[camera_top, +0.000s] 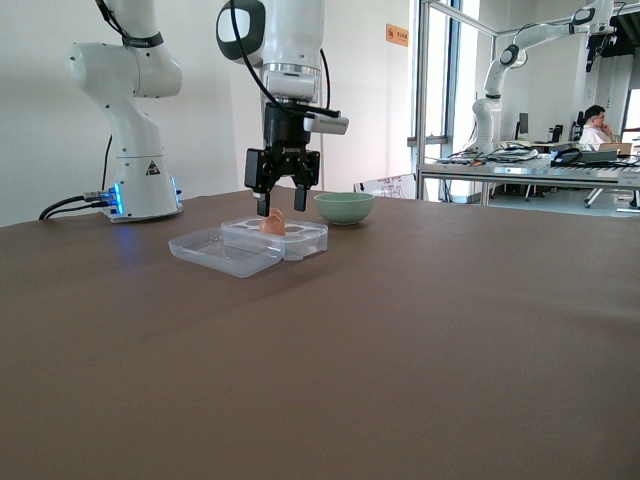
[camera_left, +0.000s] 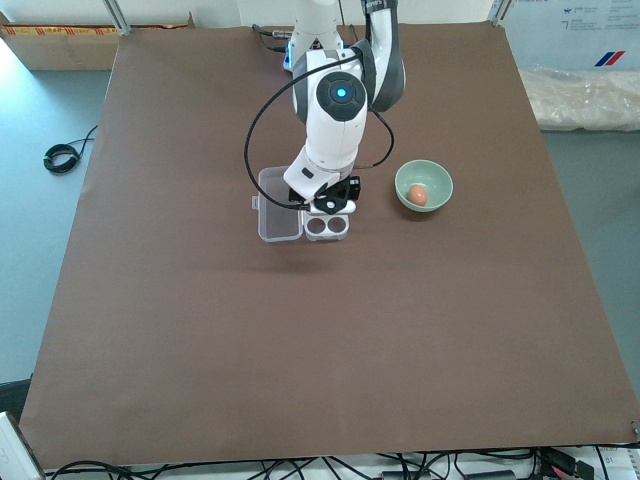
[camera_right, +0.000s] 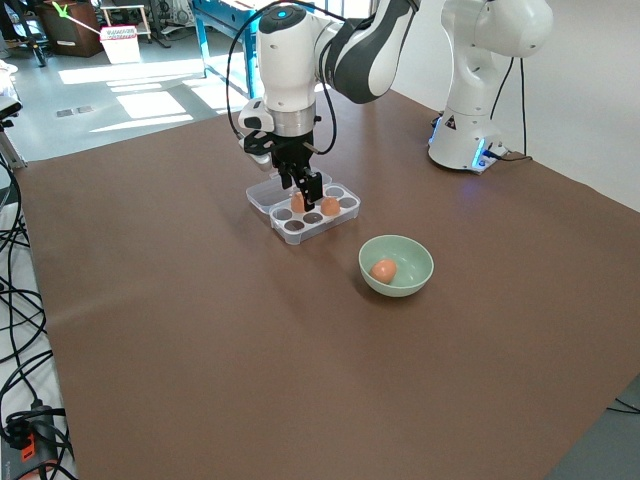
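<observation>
A clear plastic egg tray (camera_right: 314, 223) with round holes holds brown eggs (camera_right: 330, 206), its lid (camera_top: 212, 256) open beside it. My black gripper (camera_top: 281, 197) hangs over the tray in the top view, fingers apart, tips just above the eggs; nothing shows held clear of the tray. In the left view the wrist hides most of the holes. A green bowl (camera_left: 424, 179) stands to the side of the tray with one brown egg (camera_left: 418, 195) in it.
The brown table (camera_left: 320, 340) is clear around the tray and bowl. The white arm base (camera_top: 145, 190) stands at the back, with cables running from it.
</observation>
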